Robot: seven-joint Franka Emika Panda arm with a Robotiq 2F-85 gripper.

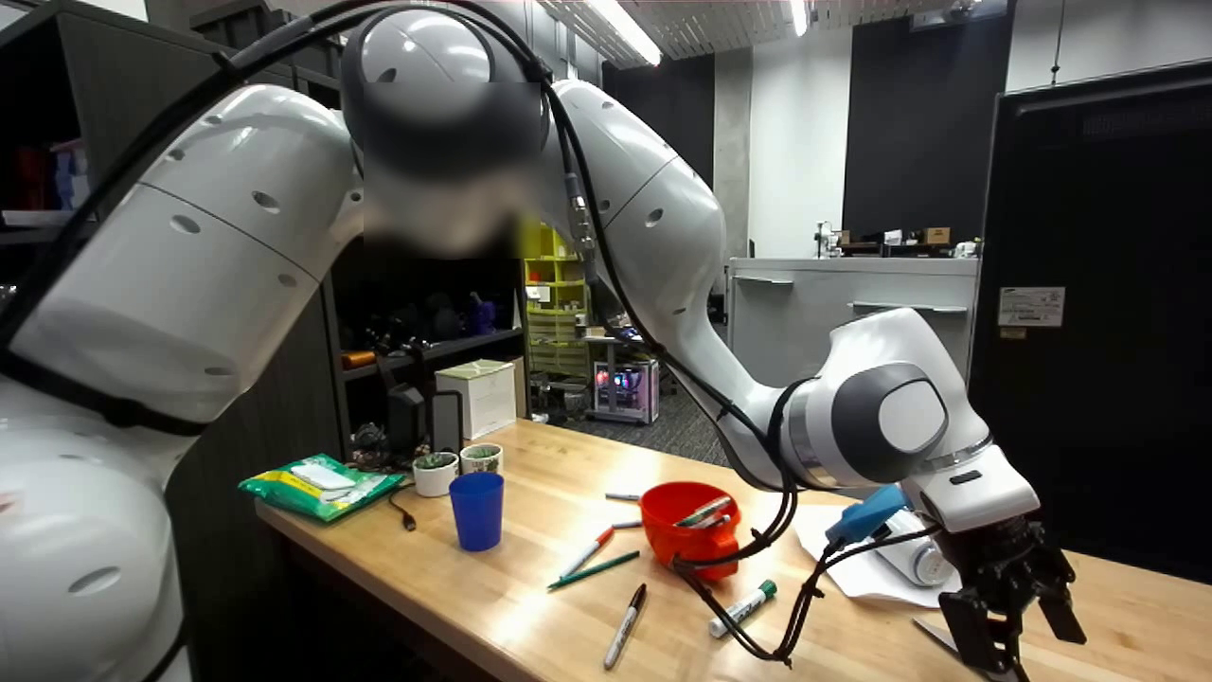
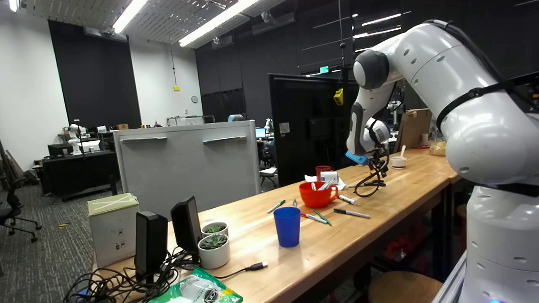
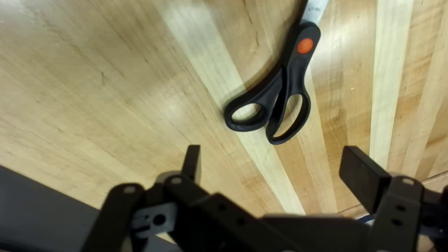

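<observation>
My gripper stands open above the table, with nothing between its fingers. In the wrist view, black-handled scissors (image 3: pixel 296 63) with an orange pivot lie flat on the wood, just beyond the fingertips; their blade runs out of the top of the picture. Exterior view 1 shows a bit of the scissors' blade (image 1: pixel 938 636) beside the gripper (image 1: pixel 1017 637), the rest hidden behind it. A red cup (image 1: pixel 689 523) with markers inside sits on the table, and a blue cup (image 1: pixel 476 511) stands farther left.
Several loose markers and pens, among them a black one (image 1: pixel 625 625) and a green-capped one (image 1: pixel 744 608), lie around the red cup. White paper (image 1: pixel 835 546) and a white bottle (image 1: pixel 917 557) are near the arm. Potted plants (image 2: pixel 214 250) and speakers (image 2: pixel 150 242) fill the far end.
</observation>
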